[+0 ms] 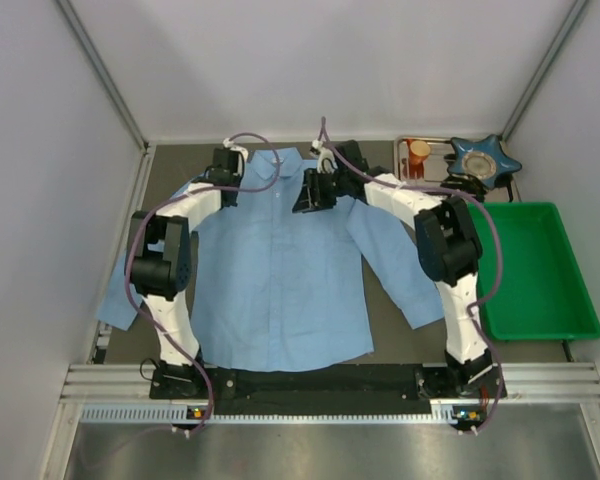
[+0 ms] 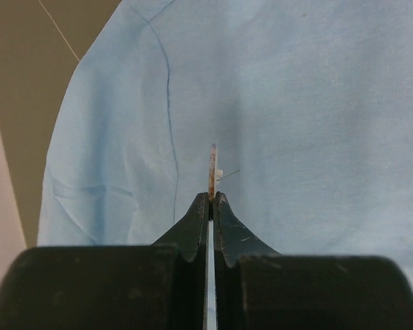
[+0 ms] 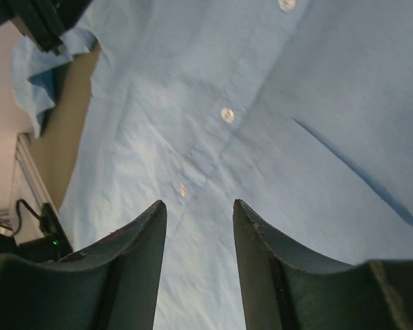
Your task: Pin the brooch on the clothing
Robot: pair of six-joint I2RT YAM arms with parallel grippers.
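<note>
The light blue shirt [image 1: 270,280] lies spread on the table, collar at the back. In the left wrist view my left gripper is shut on a thin piece with a fine pin sticking out, apparently the brooch [image 2: 213,161], held above the fabric. In the top view that gripper hovers over the upper left of the shirt. My right gripper stands open above the shirt's upper right part, with the button placket [image 3: 228,114] in its view and nothing between its fingers.
A green bin [image 1: 535,270] stands at the right. Behind it are a metal tray [image 1: 435,150], an orange object [image 1: 418,151] and a blue star-shaped dish [image 1: 495,165].
</note>
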